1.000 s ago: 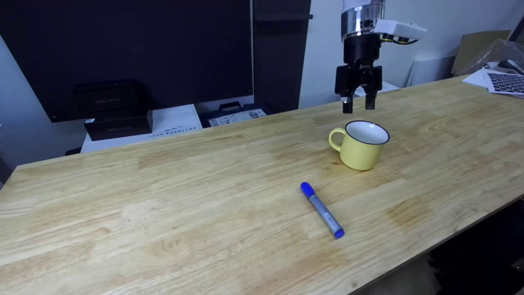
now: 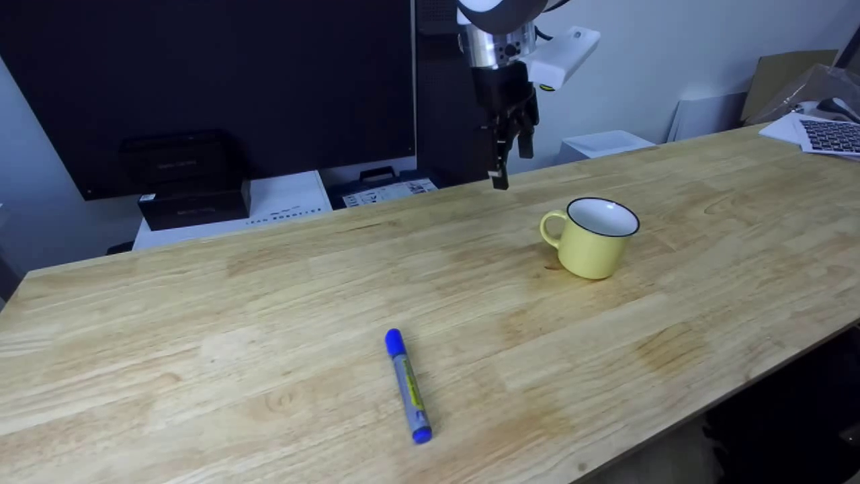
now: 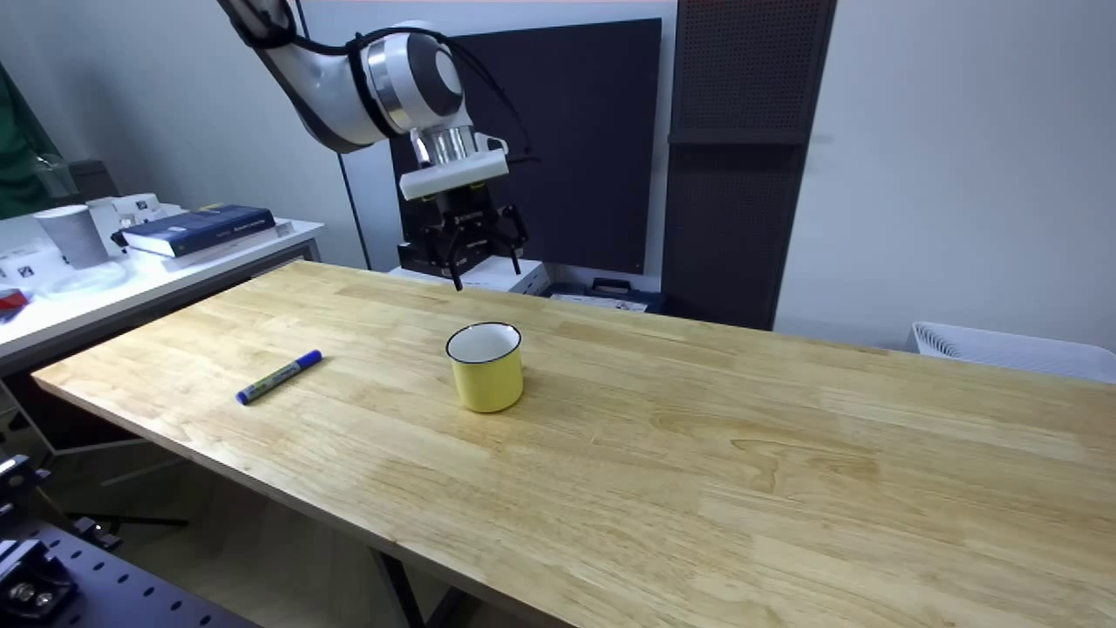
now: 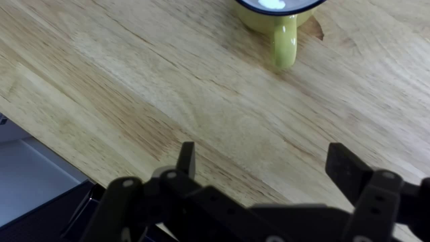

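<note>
A yellow enamel mug (image 2: 592,251) with a dark rim stands upright on the wooden table (image 2: 266,323); its white inside looks empty. In the wrist view the mug's handle (image 4: 284,44) points down toward my gripper. A blue-capped marker (image 2: 409,388) lies on the table apart from the mug, nearer the front in exterior view 1 and to the mug's left in exterior view 2. My gripper is open above the far side of the table, behind the mug, with nothing between its fingers. The marker is outside the wrist view.
Past the table's back edge are a black box (image 2: 196,206) and a white bin (image 2: 600,145). A flat white board with a black grid pattern (image 2: 830,136) sits at the far right corner. Bare tabletop surrounds the mug and marker.
In exterior view 1 my gripper has moved left, away from above the mug, and turned. The marker lies farther left and nearer the front, at a steeper angle. The mug stays put.
</note>
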